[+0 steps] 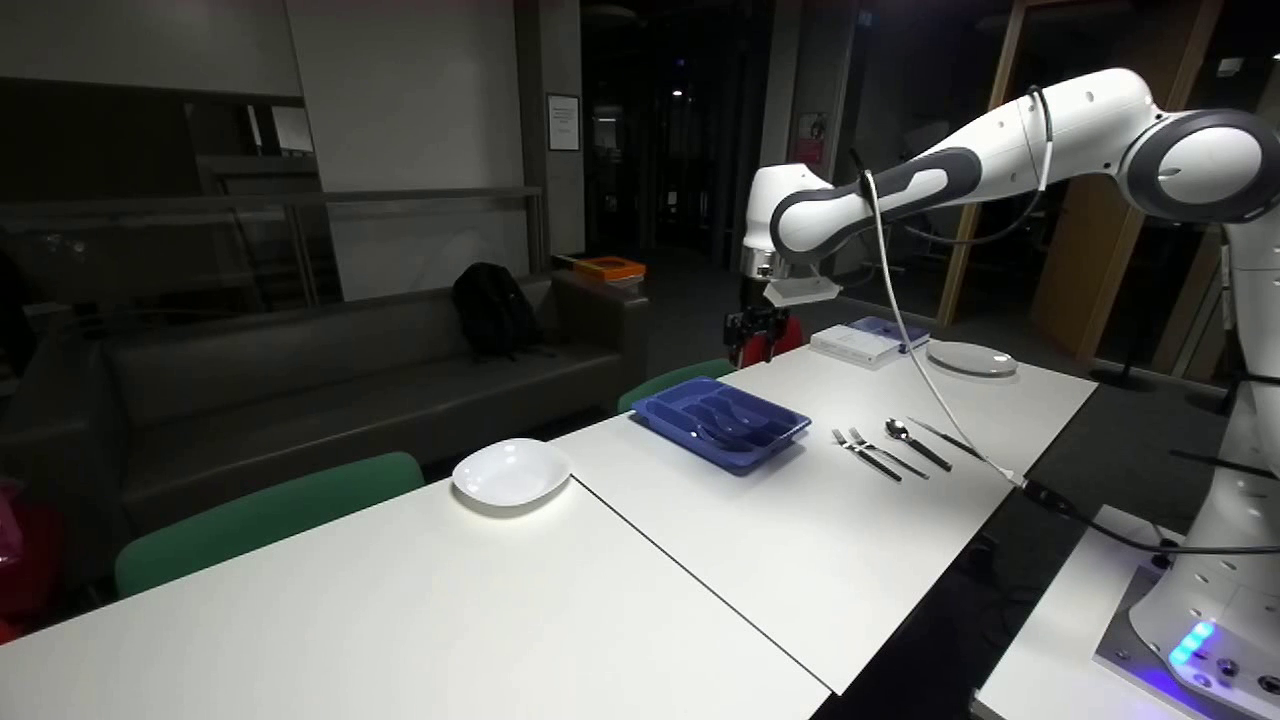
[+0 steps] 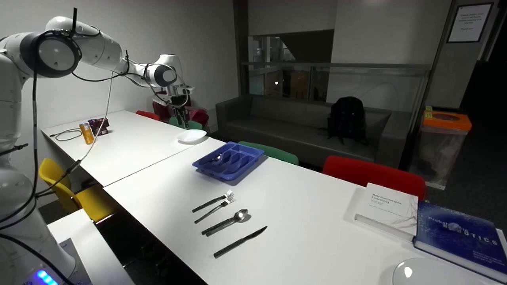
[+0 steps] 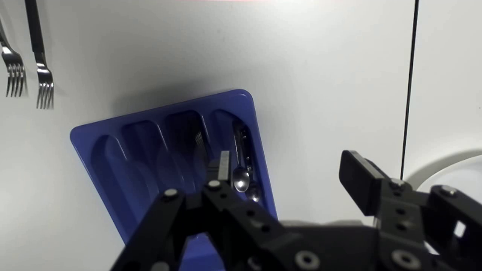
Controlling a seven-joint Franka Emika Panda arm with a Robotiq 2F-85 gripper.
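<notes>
My gripper is open above the table, its fingers wide apart with nothing between them. Below it in the wrist view, one finger overlaps the blue cutlery tray, while the other hangs over bare table to the right. Two small spoons lie in the tray's right compartment, and fork tines show in the one beside it. Outside the tray, two forks, spoons and a knife rest on the table. The tray's lower part is hidden behind the gripper in the wrist view.
A white bowl sits past the seam between the tables. Books and a plate occupy the other end. An orange can stands on the far table. White tabletop between the cutlery and books is clear.
</notes>
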